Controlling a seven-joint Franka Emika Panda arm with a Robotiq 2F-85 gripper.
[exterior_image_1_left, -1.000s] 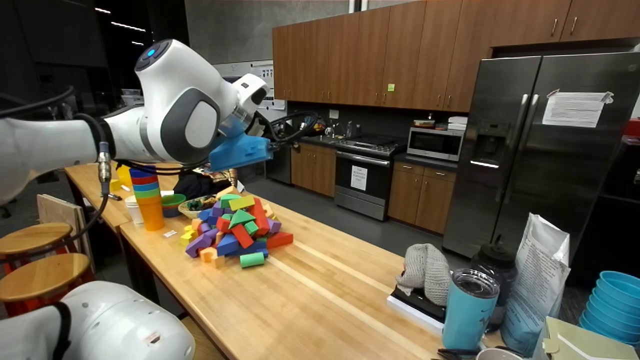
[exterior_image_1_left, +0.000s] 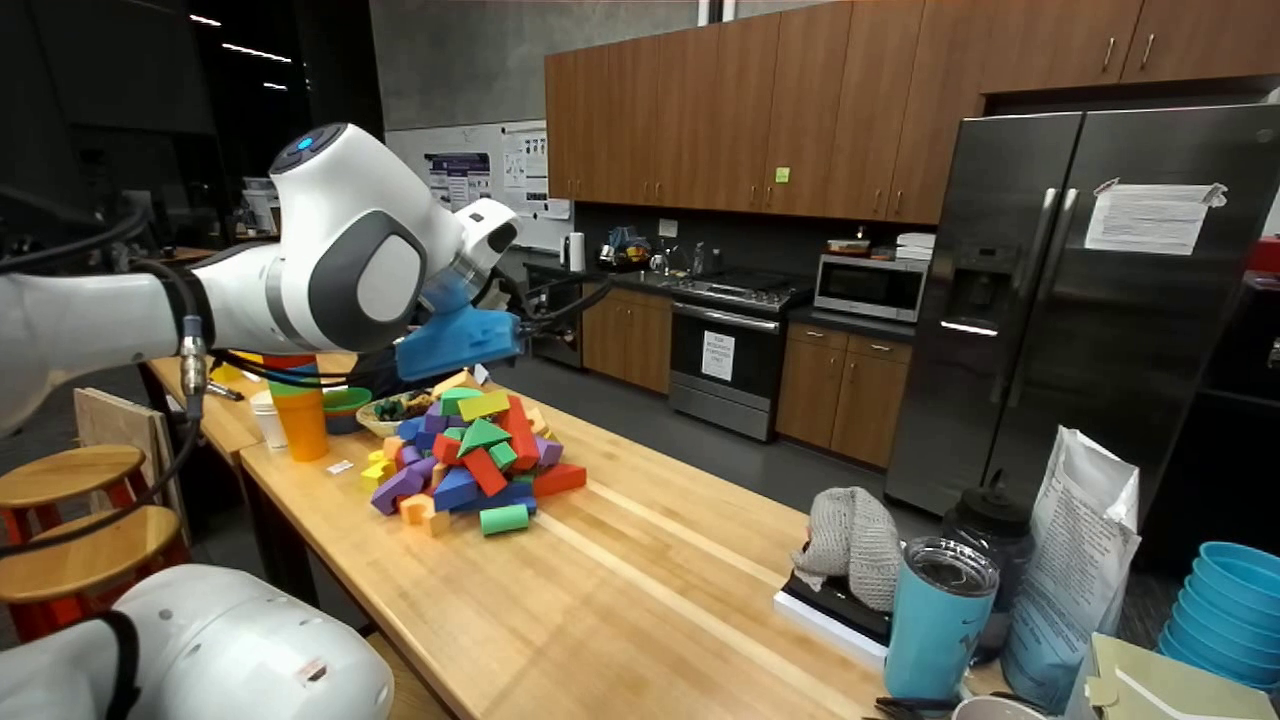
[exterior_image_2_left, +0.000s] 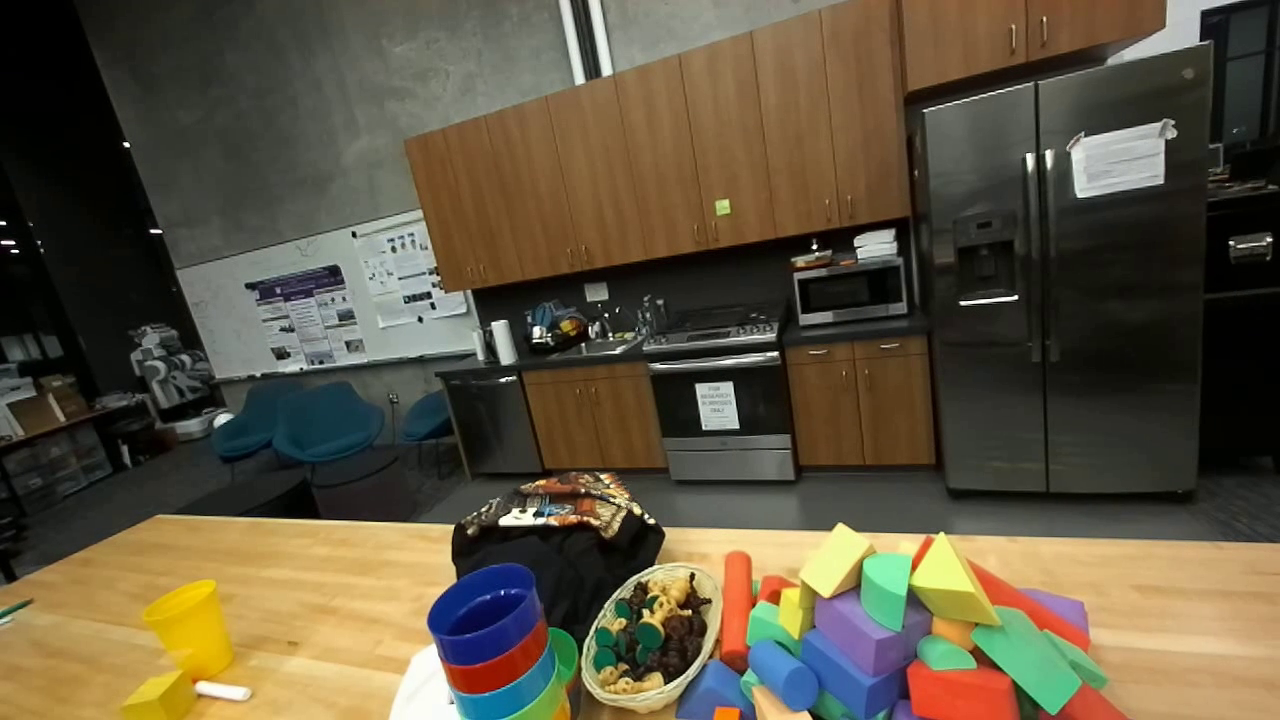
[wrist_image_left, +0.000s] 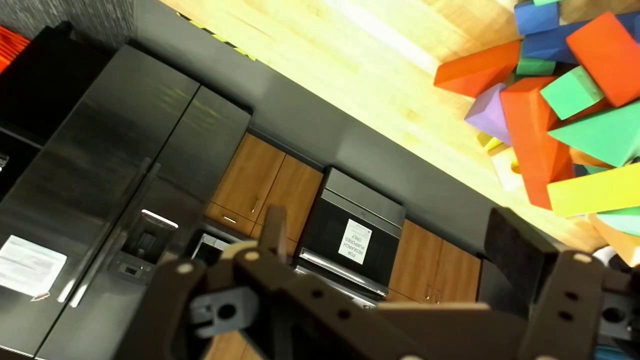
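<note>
My gripper is open, its fingers wide apart in the wrist view with nothing between them. Behind it, the blue mount (exterior_image_1_left: 456, 342) shows in exterior view 1, above the far part of the table and close over a heap of coloured blocks (exterior_image_1_left: 486, 450); the fingers are hidden there. The heap mixes red, green, blue, purple and yellow pieces, and part of it fills the right of the wrist view, where a red block (wrist_image_left: 537, 141) lies near its edge. A green cylinder (exterior_image_1_left: 504, 518) lies at its front. The arm is not visible in exterior view 2.
Beside the heap are a wicker basket of small pieces (exterior_image_2_left: 708, 588), stacked coloured cups (exterior_image_2_left: 483, 612) and black cloth (exterior_image_2_left: 558, 552). A yellow cup (exterior_image_2_left: 192, 630) stands farther left. At the table's near right are a blue tumbler (exterior_image_1_left: 942, 618) and grey knit cloth (exterior_image_1_left: 849, 540). Mid-table is bare.
The arm's wrist and blue mount have moved lower and a little left in exterior view 1, nearer the heap. The blocks have not visibly moved.
</note>
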